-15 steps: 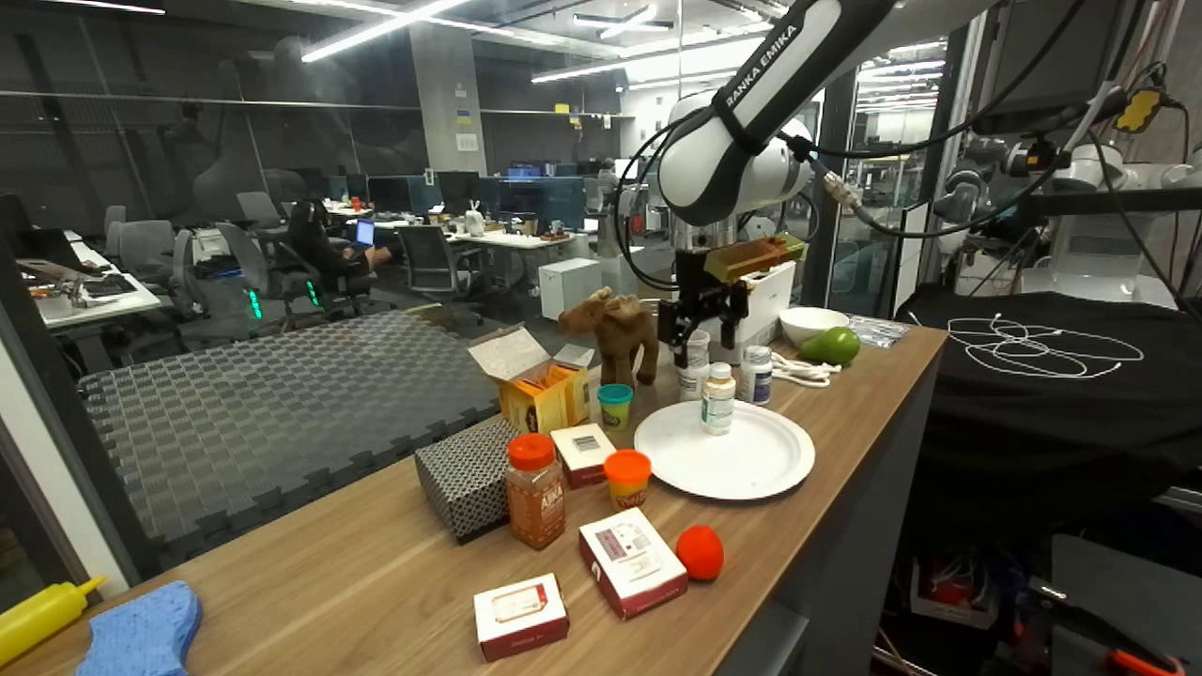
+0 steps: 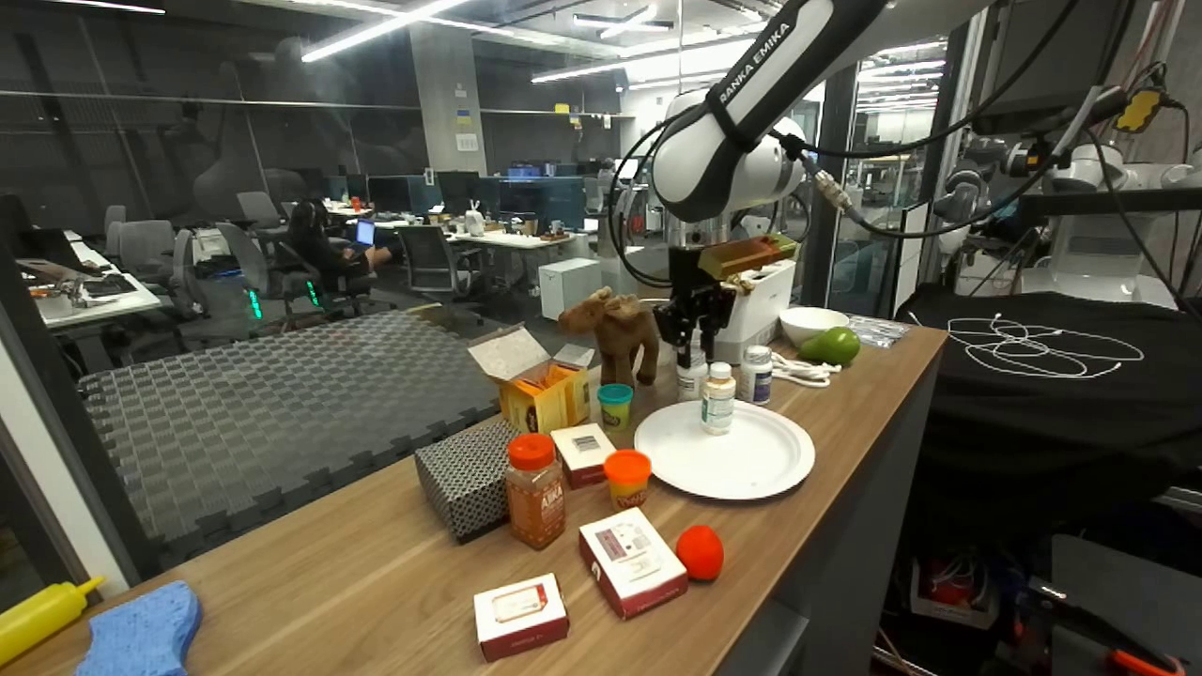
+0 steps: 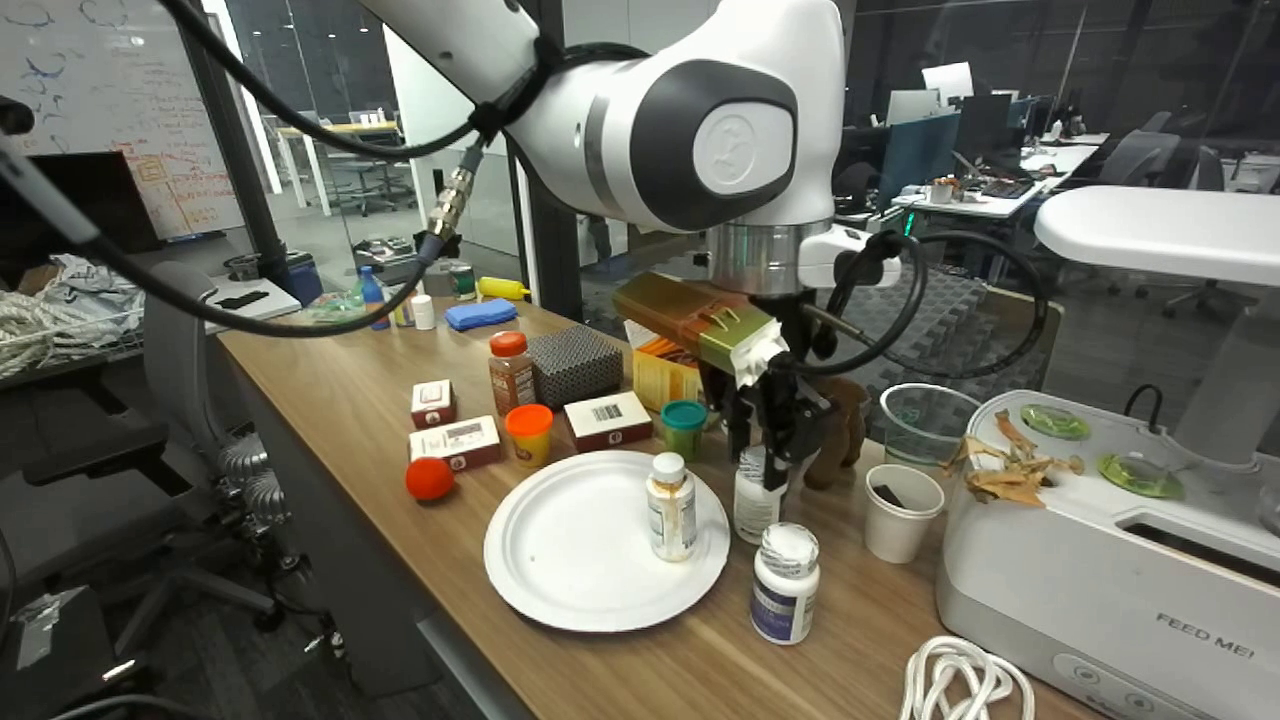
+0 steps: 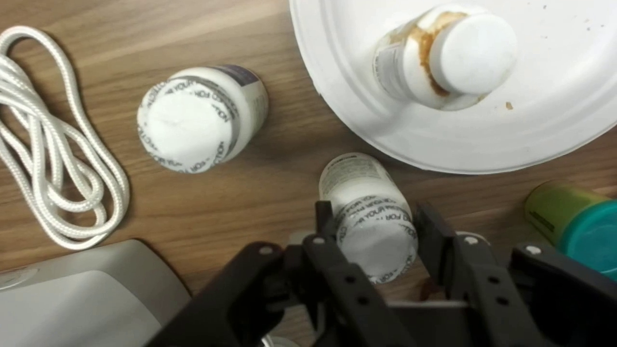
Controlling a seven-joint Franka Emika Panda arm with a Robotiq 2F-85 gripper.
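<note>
Between the two black fingers of my gripper is a white pill bottle (image 4: 376, 246) with a printed seal round its cap; the fingers are shut on it. It stands upright on the wooden table just behind the paper plate (image 3: 540, 564), and the fingers partly cover it in exterior view 2 (image 3: 757, 510). A second white bottle (image 4: 405, 66), with brown stains below its cap, stands on the plate. To the other side, a third white bottle with a purple label (image 3: 786, 586) stands on the bare table, apart from my gripper.
Near the gripper are a teal-lidded tub (image 3: 684, 428), a brown plush animal (image 2: 623, 334), a paper cup (image 3: 900, 516) and a white machine (image 3: 1116, 600). A coiled white cord (image 4: 46, 139) lies by the machine. Small boxes, a red ball (image 2: 700, 552) and jars crowd beyond the plate.
My gripper has come slightly down and to the left in exterior view 1, and its fingers have drawn together round the bottle. The other objects have stayed put.
</note>
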